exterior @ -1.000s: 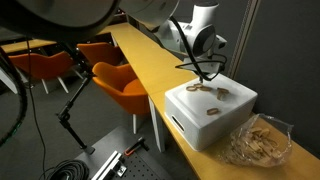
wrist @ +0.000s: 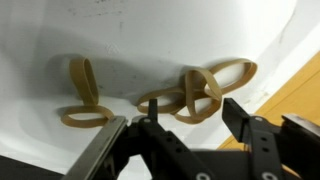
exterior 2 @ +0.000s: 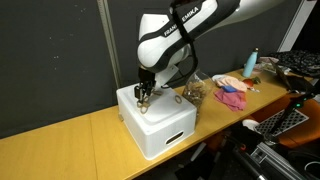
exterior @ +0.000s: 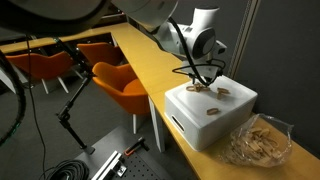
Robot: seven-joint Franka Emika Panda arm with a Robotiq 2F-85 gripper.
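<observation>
Tan rubber bands lie on top of a white box. In the wrist view, the dark fingertips of my gripper stand apart, on either side of a twisted rubber band whose loops spread past both fingers. A second rubber band, bent and separate, rests to the left. Exterior view 1 has another loose band nearer the box's front edge. My gripper is low over the box top in exterior view 2; whether its tips touch the surface cannot be told.
A clear bag full of tan bands stands beside the box on the wooden table. Farther along the table are a pink cloth and a blue bottle. Open tabletop lies left of the box in exterior view 2.
Over the last second my gripper has come down closer to the box top and the bands. The box and the bag have stayed in place.
</observation>
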